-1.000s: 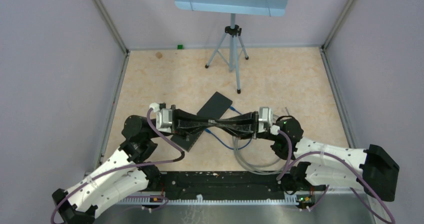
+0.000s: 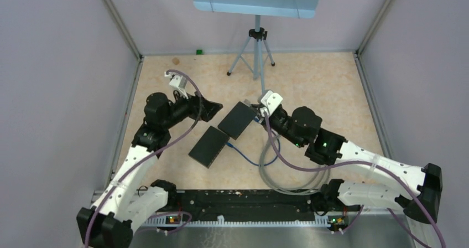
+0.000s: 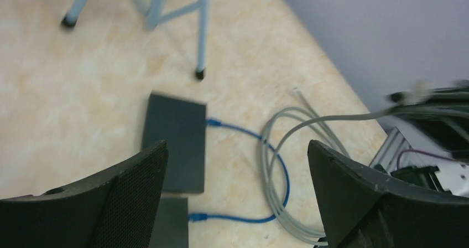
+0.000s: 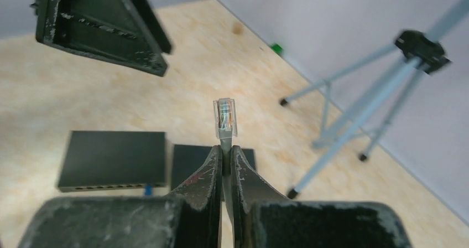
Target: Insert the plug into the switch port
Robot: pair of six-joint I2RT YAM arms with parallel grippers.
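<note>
A clear plug (image 4: 225, 117) on a grey cable points up out of my right gripper, which is shut on the cable just behind it. The top view has this right gripper (image 2: 258, 108) above the right edge of the upper black switch (image 2: 238, 120). The lower black switch (image 2: 208, 147) lies against it, corner to corner. My left gripper is open and empty, its fingers (image 3: 130, 190) wide apart. From above, the left gripper (image 2: 214, 109) is just left of the upper switch. The plug is apart from both switches; which port faces it cannot be told.
A blue cable (image 3: 240, 220) joins the two switches on their right side. The grey cable (image 3: 271, 176) lies coiled to the right and rises to the right gripper. A light-blue tripod stand (image 2: 256, 57) stands at the back. The table's left rear is clear.
The grippers, touching over the switches a second ago, have separated. My left gripper has opened and swung away from the viewer; the right one has moved away too and turned.
</note>
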